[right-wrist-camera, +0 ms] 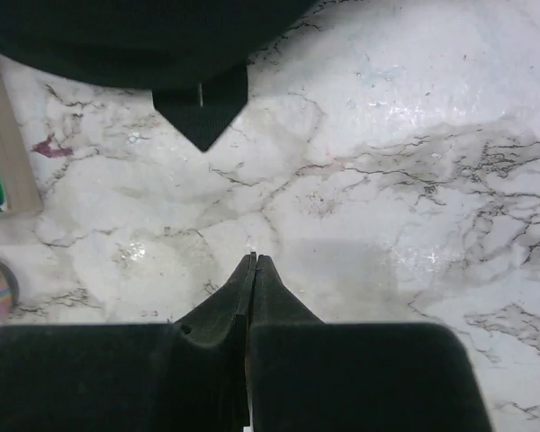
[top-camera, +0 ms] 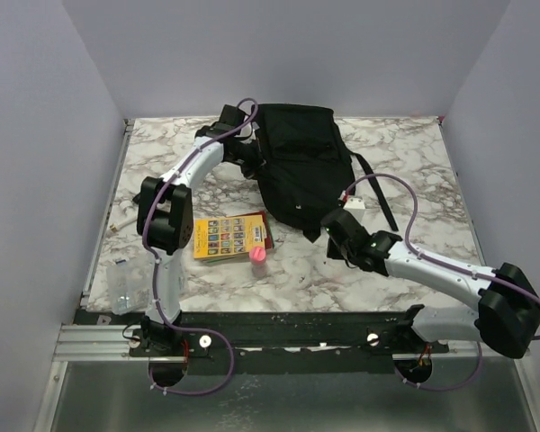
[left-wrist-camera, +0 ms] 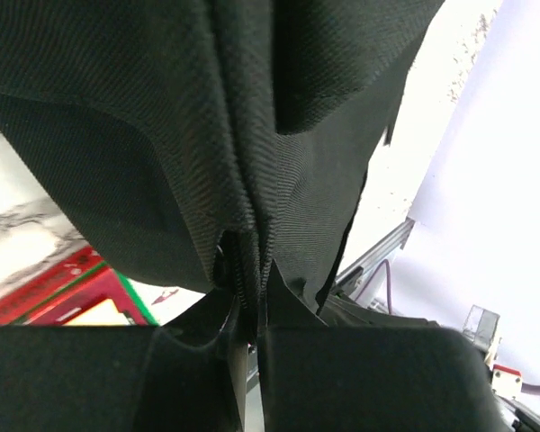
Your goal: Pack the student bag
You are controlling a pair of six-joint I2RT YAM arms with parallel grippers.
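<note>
The black backpack (top-camera: 301, 135) lies spread at the back centre. My left gripper (top-camera: 252, 162) is shut on its dark fabric (left-wrist-camera: 135, 153), which fills much of the left wrist view. In front of the bag my right gripper is shut over bare marble, with nothing visible between its fingertips, below the bag's dark edge and a tab (right-wrist-camera: 200, 117). A yellow book (top-camera: 225, 236) on other flat items and a pink-topped cup (top-camera: 258, 261) stand left of centre.
A clear case (top-camera: 126, 286) lies at the front left, with small dark and pale items at the far left, partly behind my left arm. Bare marble lies at the front middle and right.
</note>
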